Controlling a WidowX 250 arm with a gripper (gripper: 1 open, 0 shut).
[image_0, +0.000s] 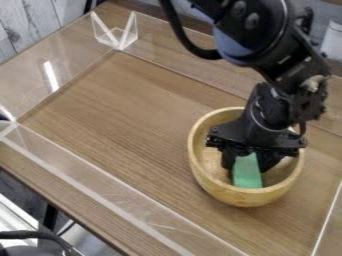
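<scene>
The black robot gripper reaches down from the upper right into a light wooden bowl on the right side of the table. A green block is inside the bowl, just under the gripper, which is shut on something there; the fingertips are dark and mostly hidden, so whether they hold the block or the bowl is unclear.
The wooden table is bare to the left and front. Clear plastic strips run along its left and front edges. A small clear plastic V-shaped piece stands at the back left.
</scene>
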